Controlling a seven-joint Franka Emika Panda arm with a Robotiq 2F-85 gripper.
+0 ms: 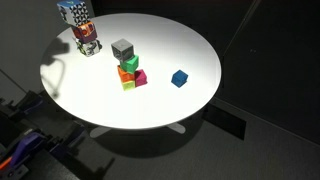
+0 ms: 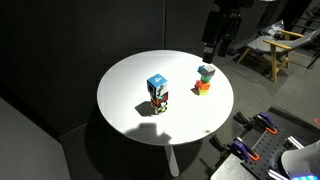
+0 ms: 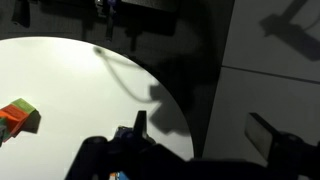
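Observation:
A tall tower of patterned blocks (image 1: 84,31) stands at the left of the white round table, its top block blue-sided in exterior view 2 (image 2: 157,83). Near the middle is a shorter stack of coloured blocks (image 1: 129,66), with a grey block on top, green below, and orange, yellow and pink ones at the base. A lone blue cube (image 1: 179,77) lies to its right. My gripper is open, its fingers wide apart and nothing visible between them. Exterior view 2 has the gripper (image 2: 211,42) high above the table's far right side.
The white table (image 1: 185,115) has bare surface around the stacks. Beyond its edge lies dark floor (image 1: 260,145). A chair (image 2: 275,50) stands at the back right. Orange and blue parts of a stand (image 2: 245,150) are near the lower right.

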